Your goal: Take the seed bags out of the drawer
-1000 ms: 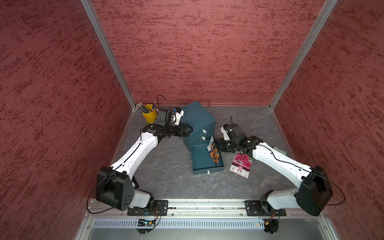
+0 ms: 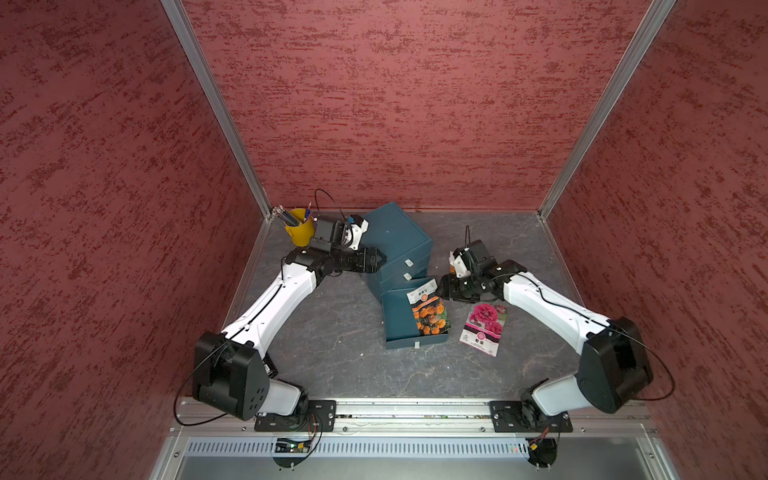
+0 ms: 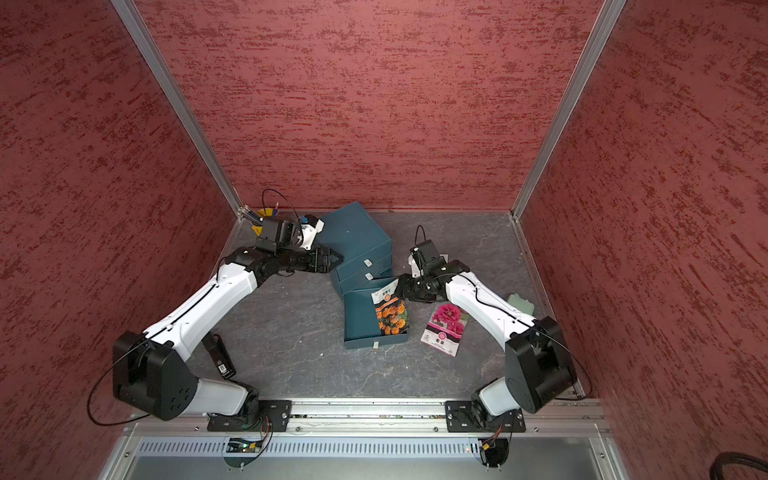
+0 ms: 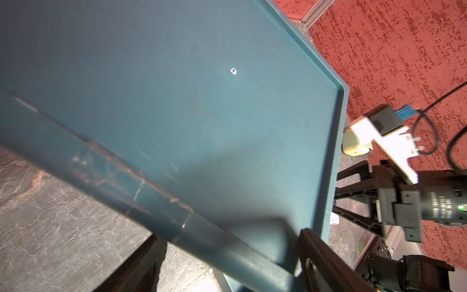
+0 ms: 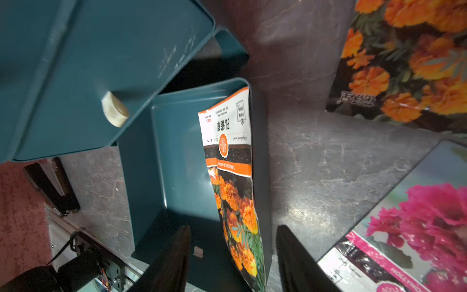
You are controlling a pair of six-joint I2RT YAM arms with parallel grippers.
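The blue drawer [image 2: 401, 318] is pulled out from the tilted blue cabinet [image 2: 396, 228]. One orange-flowered seed bag [image 5: 226, 124] leans along the drawer's right wall, its white top near the back rim. My right gripper is open above it; the bag passes between the fingers in the right wrist view, with no grip on it. On the table right of the drawer lie a pink-flowered bag [image 5: 418, 214] and another orange-flowered bag [image 5: 403, 63]. My left gripper [image 2: 376, 260] is at the cabinet's left side, fingers [image 4: 138, 267] spread wide with the cabinet's edge between them; contact is unclear.
A yellow cup [image 2: 300, 231] of pens or brushes stands at the back left. A black object [image 3: 218, 356] lies beside the left arm's base, and a pale green item [image 3: 521, 304] sits on the right. The table in front of the drawer is bare.
The orange-flowered bag in the drawer has tipped from nearly upright to leaning on the right wall. My right gripper moved rightward. The left arm stayed still.
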